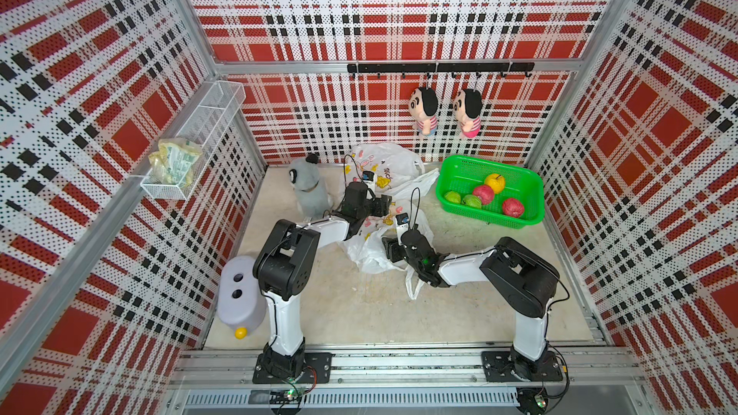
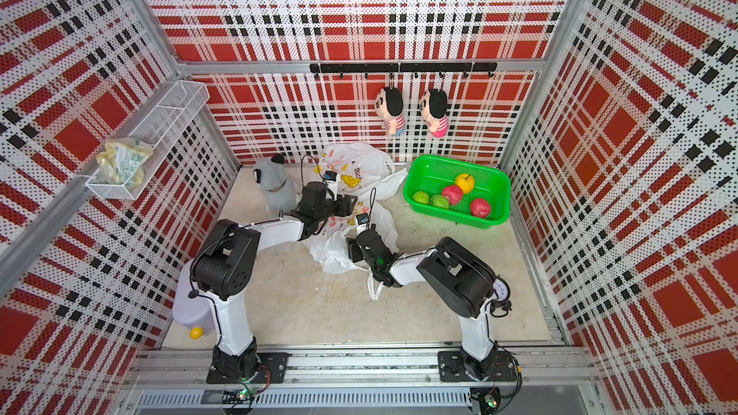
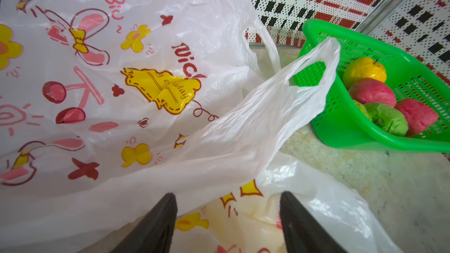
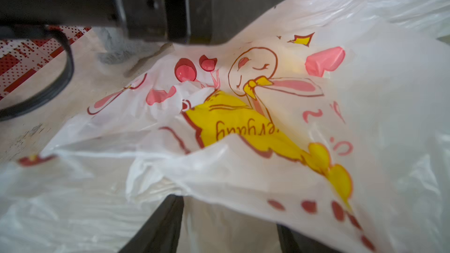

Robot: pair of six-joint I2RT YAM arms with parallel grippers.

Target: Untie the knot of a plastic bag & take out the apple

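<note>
A white printed plastic bag [image 1: 361,252] lies crumpled mid-table; a second printed bag [image 1: 399,161] lies behind it, handles toward the basket. My left gripper is open above the front bag, near the back one, with printed plastic beneath the gap between its fingers. My right gripper is open at the front bag, its fingertips partly under a raised fold of plastic. The left gripper's body shows above it in the right wrist view. No apple is visible inside the bags; a knot cannot be made out.
A green basket [image 1: 453,167] with several fruits stands at the back right. A grey plush toy [image 1: 311,192] sits at the back left, a lilac box [image 1: 240,299] at the front left. Two dolls hang on the back wall. The front middle table is clear.
</note>
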